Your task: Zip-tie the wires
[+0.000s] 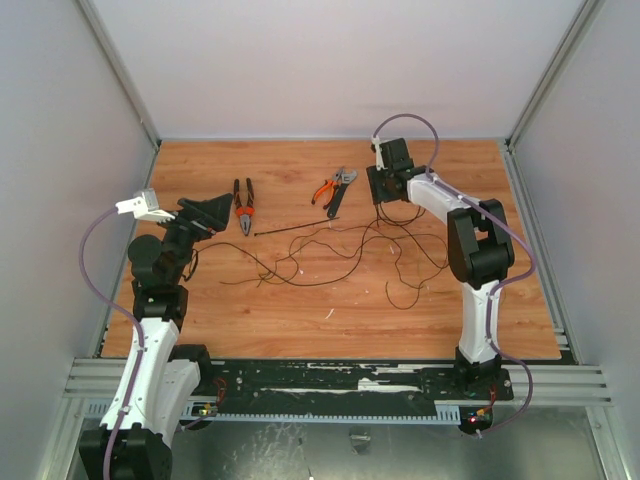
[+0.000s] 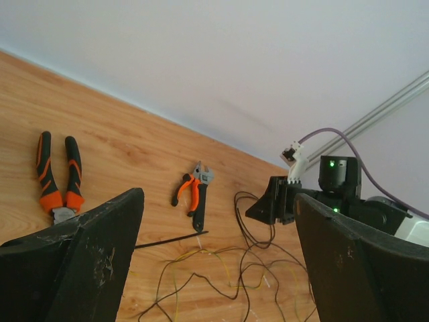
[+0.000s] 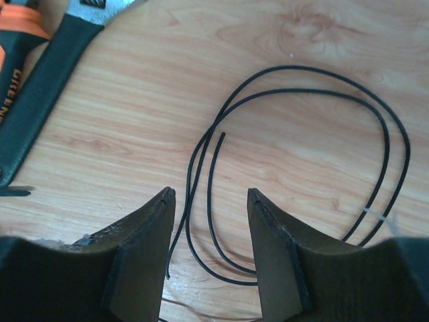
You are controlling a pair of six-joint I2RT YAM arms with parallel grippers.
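Note:
Dark wires (image 1: 305,284) sprawl in loose loops over the middle and right of the table. My right gripper (image 1: 373,186) is above their upper end, fingers open. In the right wrist view two looped black wires (image 3: 295,90) and a wire end (image 3: 222,134) lie on the wood beyond its fingertips, with nothing gripped. A thin black stick-like strip (image 1: 297,227), perhaps a zip tie, lies apart from the wires to their upper left. My left gripper (image 1: 214,216) hangs open and empty over the table's left side; its fingers (image 2: 90,261) stand wide apart.
Black-and-orange pliers (image 1: 244,208) lie near the left gripper. Small orange-handled cutters (image 1: 325,189) and an adjustable wrench (image 1: 340,194) lie left of the right gripper. The front strip of the wooden table (image 1: 250,330) is clear.

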